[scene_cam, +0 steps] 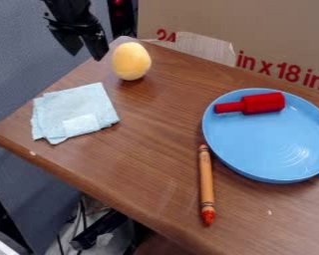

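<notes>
My black gripper hangs at the upper left, over the far left edge of the table and apart from the objects on it; whether its fingers are open or shut is hard to tell. Just right of it a yellow egg-shaped object sits on the wooden table. A folded light-blue cloth lies at the left. On the right, a red roller-like object rests in a blue plate. An orange crayon lies below the plate's left side, tip toward the front.
A cardboard box stands along the back. The middle of the wooden table is clear. Beyond its left edge are the grey floor and some dark frame parts.
</notes>
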